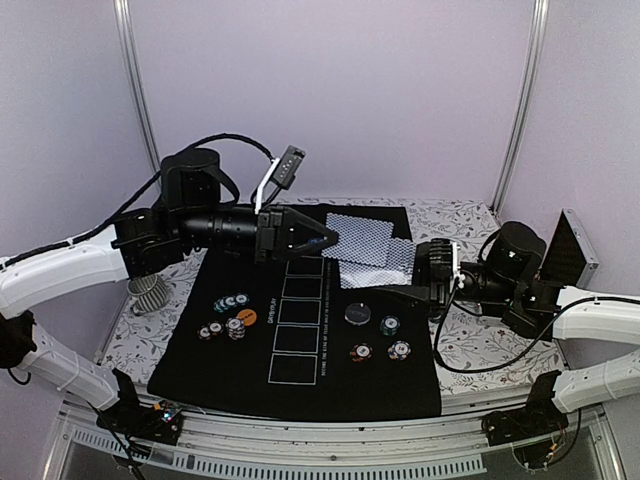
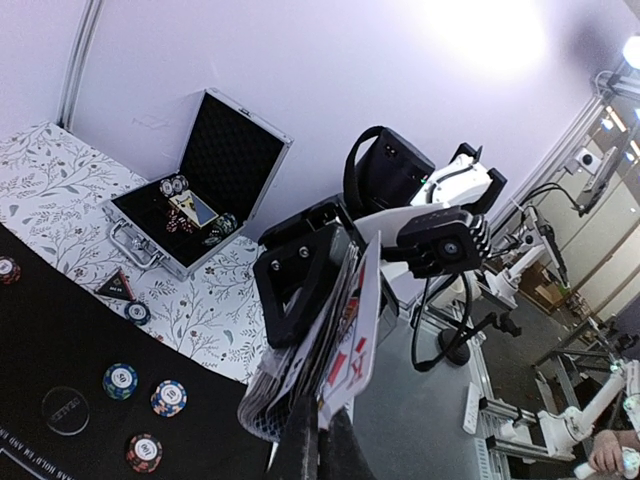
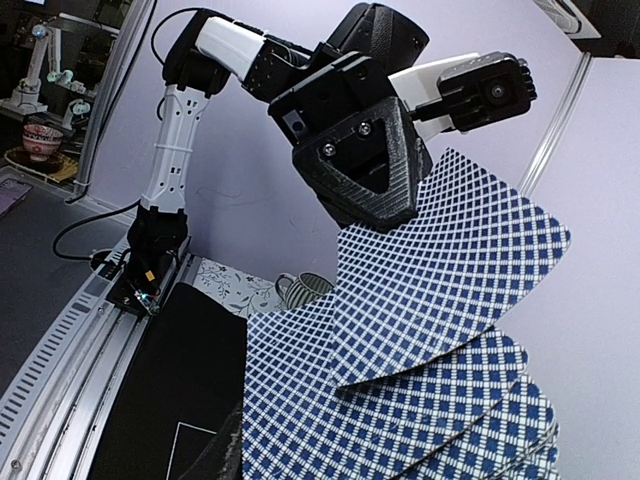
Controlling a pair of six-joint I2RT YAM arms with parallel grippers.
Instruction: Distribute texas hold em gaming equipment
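Fanned playing cards (image 1: 365, 275) with blue-and-white checked backs hang above the black mat (image 1: 225, 370). My right gripper (image 1: 413, 290) is shut on this stack from the right. From the left, my left gripper (image 1: 330, 238) is shut on an upper card (image 1: 358, 240), which sits raised and turned against the stack, still overlapping it. A face edge with red marks on the card (image 2: 352, 350) shows in the left wrist view, at the left fingertips (image 2: 298, 440). The right wrist view shows the raised card (image 3: 445, 270) lifted off the lower cards (image 3: 380, 430); how many cards lie there is hidden.
Chips (image 1: 232, 302) and an orange disc (image 1: 246, 317) lie on the mat's left. At right are more chips (image 1: 399, 350) and a clear dealer button (image 1: 357, 314). An open case (image 2: 165, 245) stands beyond the right arm; a striped cup (image 1: 148, 293) is at left.
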